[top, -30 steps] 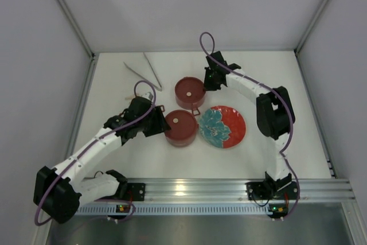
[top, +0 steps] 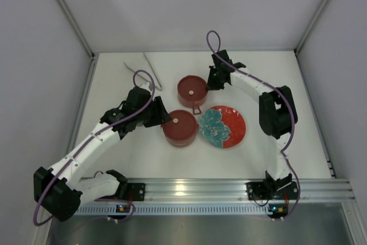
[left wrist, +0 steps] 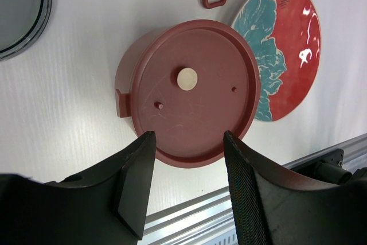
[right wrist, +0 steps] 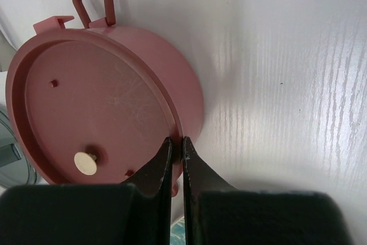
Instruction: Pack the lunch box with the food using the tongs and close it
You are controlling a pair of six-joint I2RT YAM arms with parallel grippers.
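Note:
A round brown lunch box tier [top: 192, 91] with a loop clasp is at the back centre of the table. The rim [right wrist: 177, 159] of that tier runs between the fingertips of my right gripper, which is shut on it. Nearer the front is a second brown tier [left wrist: 198, 101], its round top showing a pale central knob [left wrist: 187, 78]. My left gripper stands open at this front tier, nothing between its fingers. A grey round container [left wrist: 20, 15] with a red clasp shows at the left wrist view's upper left; my left arm hides most of it from above.
A red plate with a teal flower [top: 233, 124] lies right of the front tier, close against it. A grey V-shaped metal piece [top: 150, 73] lies at the back left. White table is clear at the right and front left.
My right gripper and the back tier have shifted slightly to the right together. The left gripper has moved a little up and back; the front tier stays almost where it was.

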